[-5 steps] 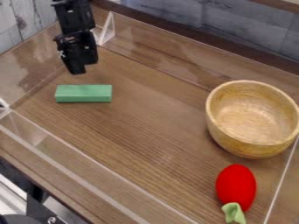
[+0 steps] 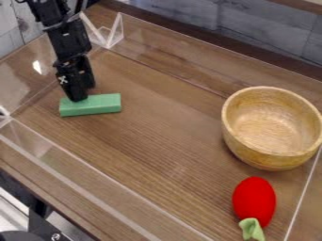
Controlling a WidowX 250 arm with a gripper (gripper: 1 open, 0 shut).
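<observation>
A dark robot gripper (image 2: 73, 87) reaches down from the upper left, its tip at the back edge of a green rectangular block (image 2: 94, 106) lying on the wooden table (image 2: 164, 160). Whether the fingers are open or shut on the block is too small and dark to tell.
A tan round bowl (image 2: 269, 127) stands at the right. A red object with a light green end (image 2: 254, 200) lies at the lower right. The middle of the table is clear. A clear plastic wall lines the left edge.
Since one second ago the gripper has come down onto the green block's back side. The block looks to be in about the same place.
</observation>
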